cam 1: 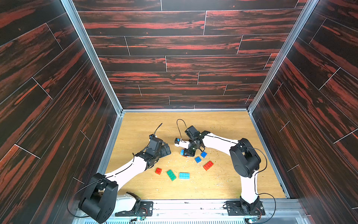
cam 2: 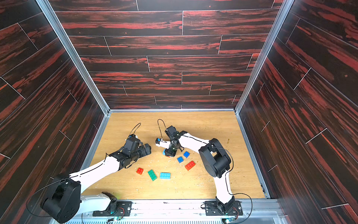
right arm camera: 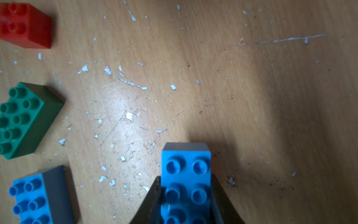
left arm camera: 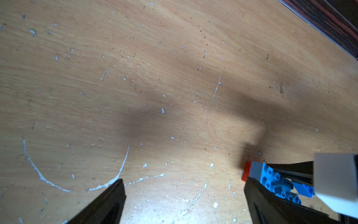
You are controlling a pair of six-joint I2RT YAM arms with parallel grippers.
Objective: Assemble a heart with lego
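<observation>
My right gripper is shut on a light blue brick, low over the table's middle; the left wrist view shows a red brick [left arm camera: 246, 171] under the light blue one, with a blue brick [left arm camera: 304, 189] beside it. My left gripper stands open to the left of this, empty. Loose on the table lie a small red brick [cam 1: 158, 171], a green brick [cam 1: 171, 175], another light blue brick [cam 1: 184, 175], a long red brick [cam 1: 208, 165] and two small blue bricks [cam 1: 197, 159].
The wooden table [cam 1: 138, 119] is clear at the back and along its right side. Dark panelled walls enclose it on the back and both sides.
</observation>
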